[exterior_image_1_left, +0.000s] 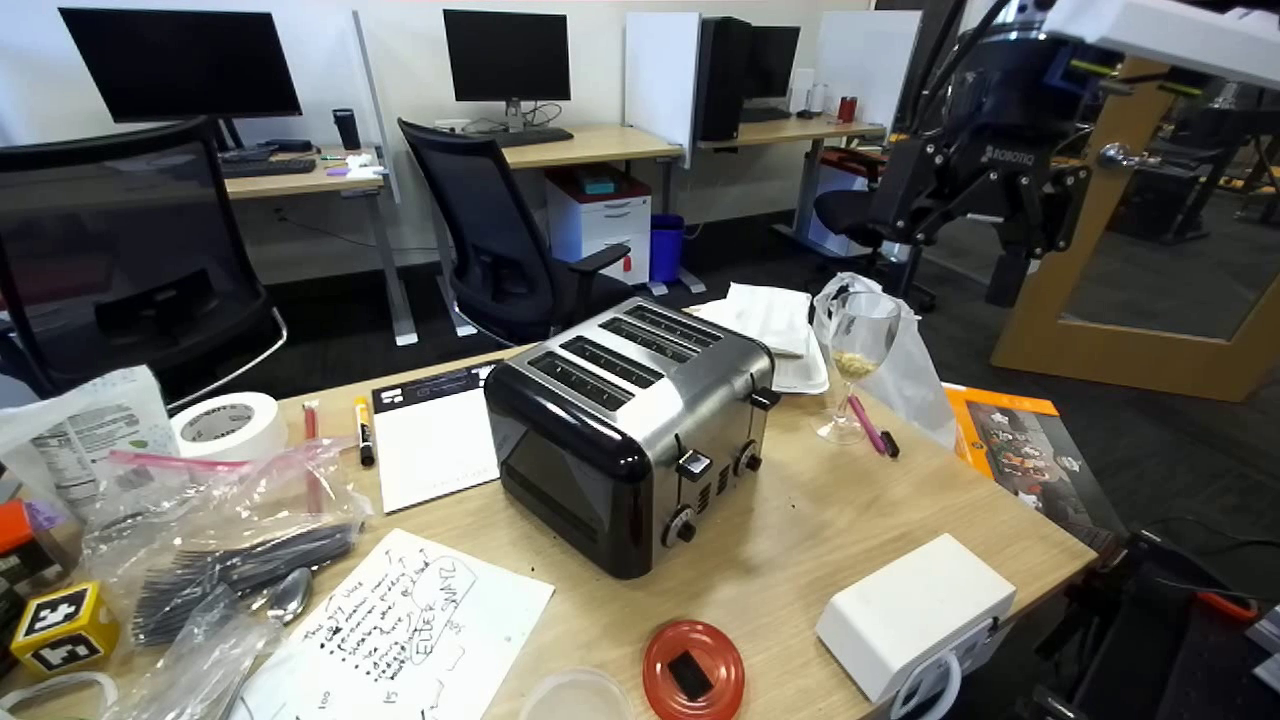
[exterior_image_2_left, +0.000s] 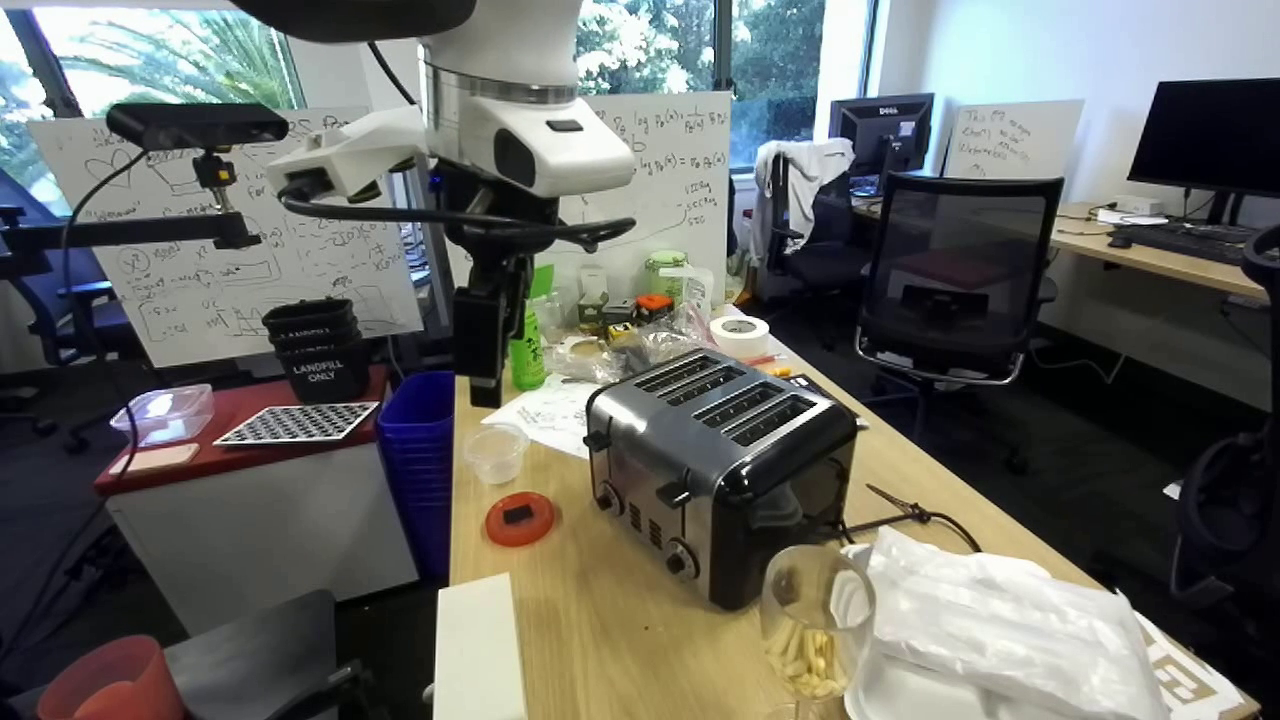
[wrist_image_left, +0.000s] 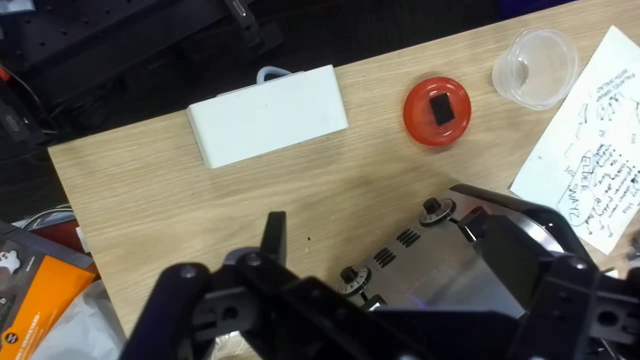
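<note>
My gripper (exterior_image_1_left: 956, 254) hangs in the air at the upper right of exterior view 1, above the table and clear of everything on it. It is open, and nothing shows between its fingers. In the wrist view its two dark fingers (wrist_image_left: 274, 235) stand wide apart. A silver and black four-slot toaster (exterior_image_1_left: 636, 420) stands upright on the table, its levers and dials facing the free side. Part of the toaster is hidden behind the gripper in the wrist view. A red round lid (wrist_image_left: 437, 111) with a black patch lies near the table edge, beside a clear plastic cup (wrist_image_left: 535, 69).
A white box (wrist_image_left: 268, 117) with a cable sits at the table edge. Near the toaster stands a wine glass (exterior_image_2_left: 816, 624) with pale pieces inside, next to white wrapping (exterior_image_2_left: 1008, 612). Papers and plastic bags (exterior_image_1_left: 228, 528) crowd the far end. Bare wood lies between box and toaster.
</note>
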